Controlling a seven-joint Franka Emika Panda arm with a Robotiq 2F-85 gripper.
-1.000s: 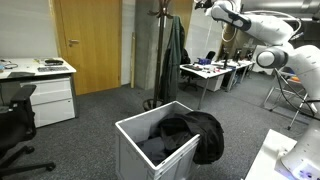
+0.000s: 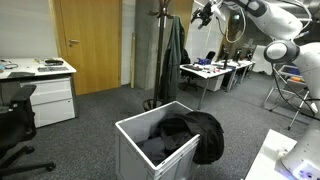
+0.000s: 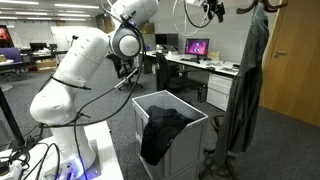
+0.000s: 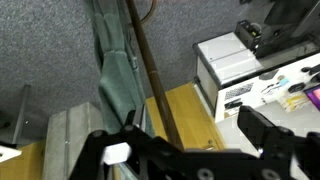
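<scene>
High up near the coat stand, my gripper stands open; in the wrist view its two dark fingers are wide apart with nothing between them. A dark garment hangs over the edge of a grey bin, and more dark cloth lies inside. The coat stand carries a grey-green garment, which hangs straight down. In the wrist view that garment and the stand's pole show from above, off to the left of the finger gap.
White desks stand behind, one with a lit monitor. A white cabinet and an office chair are at the left. Open carpet lies between chair and bin.
In exterior view 1 the gripper has shifted left and down, toward the top of the coat stand. Bin and garments look unchanged.
</scene>
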